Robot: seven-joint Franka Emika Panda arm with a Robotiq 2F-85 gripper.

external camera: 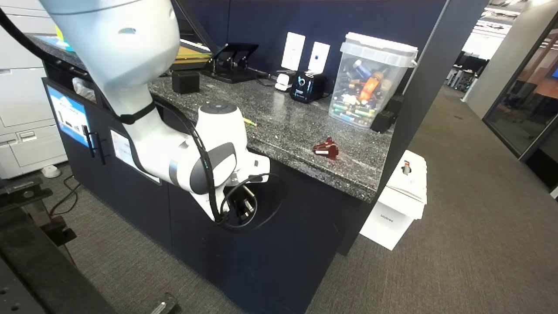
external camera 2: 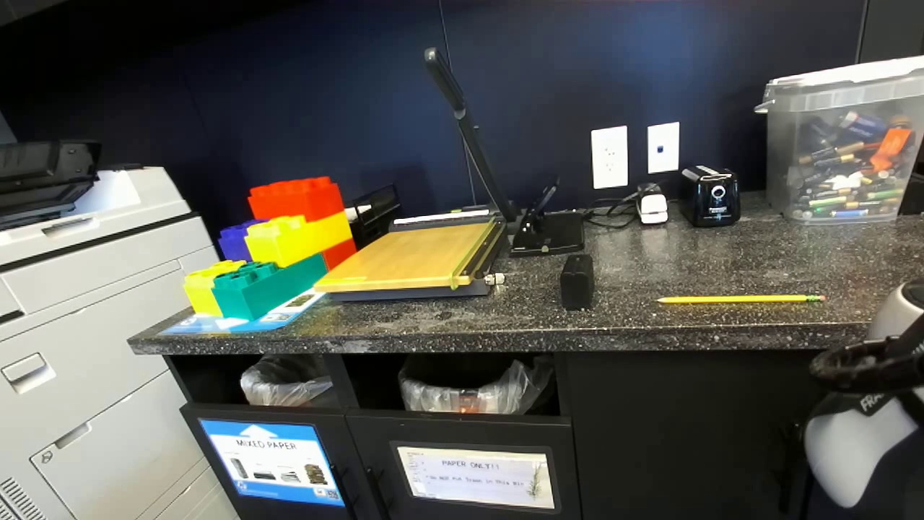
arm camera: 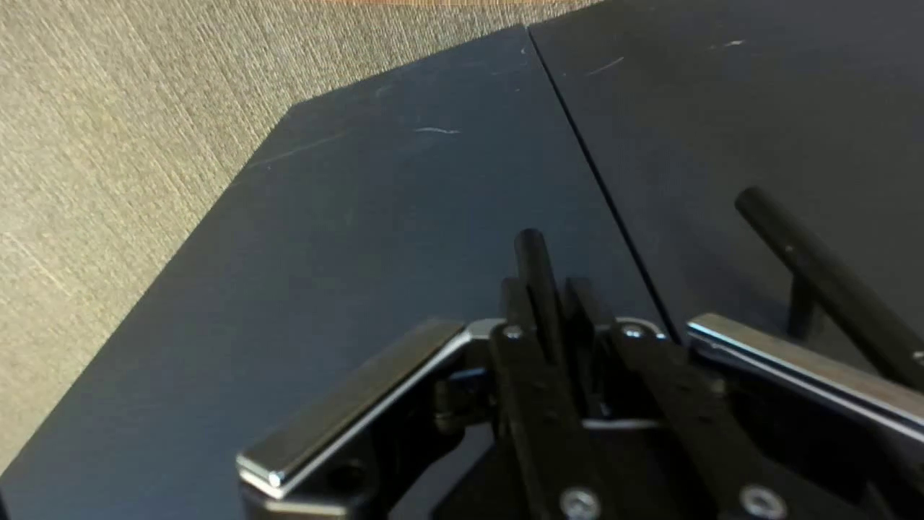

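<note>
My gripper is shut on a black bar handle [arm camera: 532,250] on the dark cabinet front. In the wrist view, the handle's rounded end sticks out past the fingers, and the rest is hidden between them. A second black handle [arm camera: 823,269] stands free to the right, across a narrow seam between the door panels [arm camera: 390,217]. In exterior view 1 the gripper [external camera: 244,206] hangs below the counter edge, close against the cabinet front. Exterior view 2 catches only part of the arm [external camera 2: 853,442] at its right edge.
On the speckled counter [external camera: 282,131] above lie a dark red staple remover [external camera: 326,148] and a yellow pencil [external camera 2: 741,299]. A clear tub of batteries and a black block [external camera 2: 577,282] also stand there. A white box [external camera: 395,204] sits on the floor beyond the cabinet's end.
</note>
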